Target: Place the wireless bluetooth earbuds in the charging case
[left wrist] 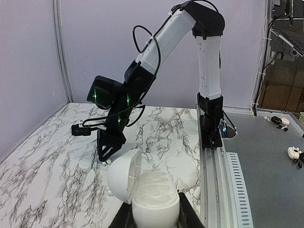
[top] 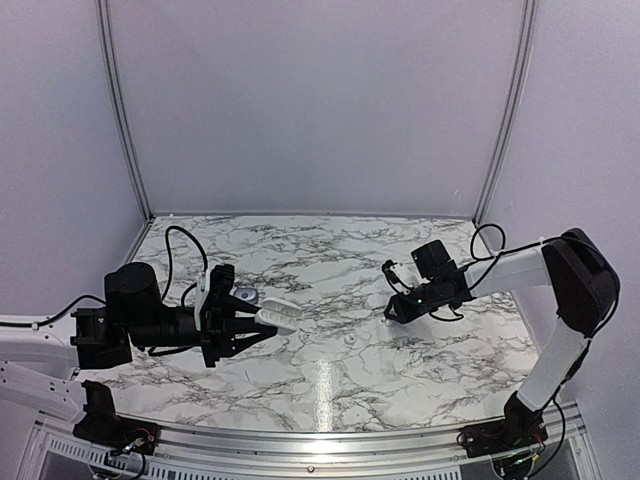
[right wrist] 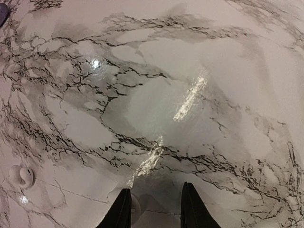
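Observation:
The white charging case (top: 278, 318) is held above the table with its lid raised, and my left gripper (top: 262, 325) is shut on it. In the left wrist view, the hollows of the case (left wrist: 155, 190) face up and look empty. My right gripper is low over the marble table, fingers apart. One white earbud (right wrist: 136, 207) lies by its left finger, partly hidden by it. A second earbud (right wrist: 21, 176) rests on the table farther left in the right wrist view; the top view shows this earbud (top: 349, 339) between the two arms.
A round grey object (top: 247, 295) stands behind the left gripper. The marble table (top: 330, 250) is bare toward the back wall. A metal rail (top: 310, 445) runs along the front edge.

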